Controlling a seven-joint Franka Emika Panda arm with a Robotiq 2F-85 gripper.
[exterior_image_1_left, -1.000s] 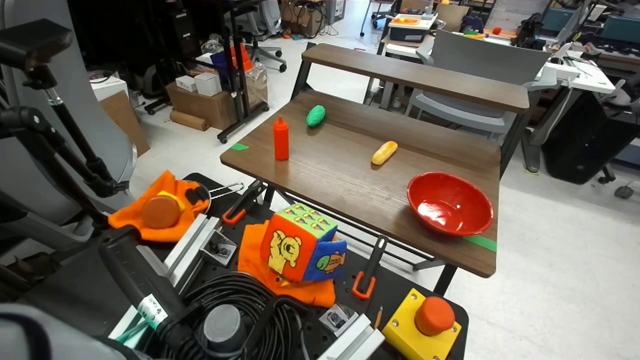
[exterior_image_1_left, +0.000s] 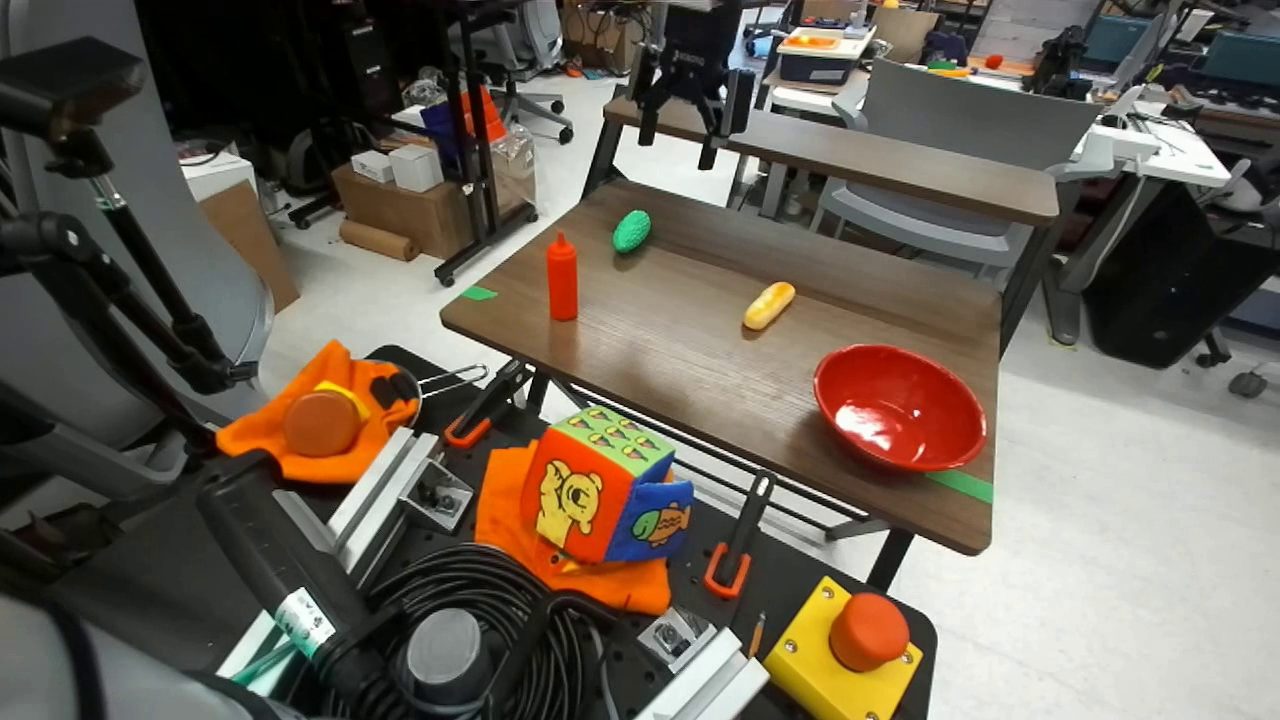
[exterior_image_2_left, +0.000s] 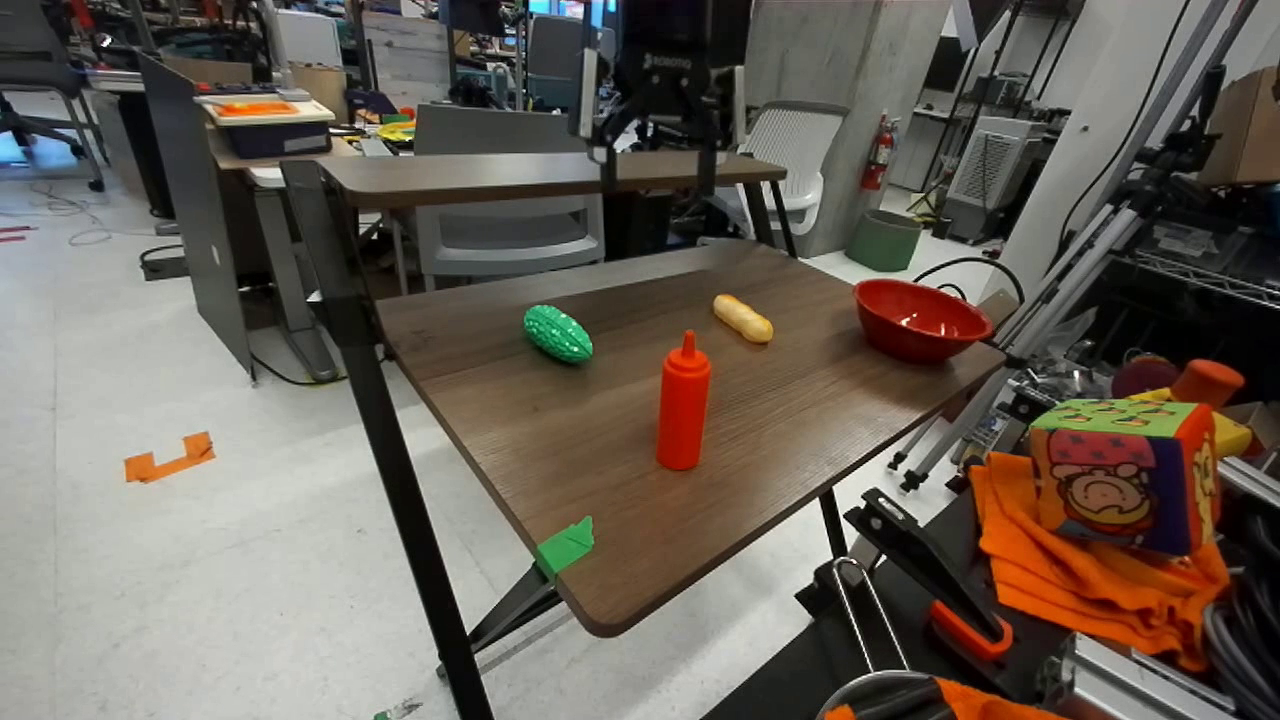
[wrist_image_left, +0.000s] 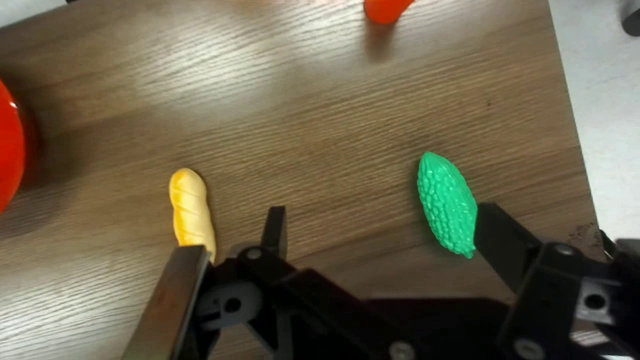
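Observation:
High over the far side of the table, my gripper (exterior_image_1_left: 678, 144) stands open with nothing between its fingers. On the brown table (exterior_image_1_left: 672, 348) a green bumpy vegetable (exterior_image_1_left: 631, 232) lies at the far left. Near the middle is a yellow bread-like piece (exterior_image_1_left: 768, 306). An upright red squeeze bottle (exterior_image_1_left: 563, 278) stands near the left front edge. Toward the right end sits a red bowl (exterior_image_1_left: 900, 408), empty as far as shows. In the wrist view the green vegetable (wrist_image_left: 445, 204) appears by the right finger, and the yellow piece (wrist_image_left: 192, 210) by the left; both lie below on the table.
A raised shelf (exterior_image_1_left: 840, 156) runs along the table's back edge. In front of the table, a black cart carries a soft picture cube (exterior_image_1_left: 606, 486), clamps, cables and a yellow box with a red button (exterior_image_1_left: 846, 648). The table's middle front is clear.
My gripper has come into exterior view 1 from above, over the back of the table. The objects on the table have not moved.

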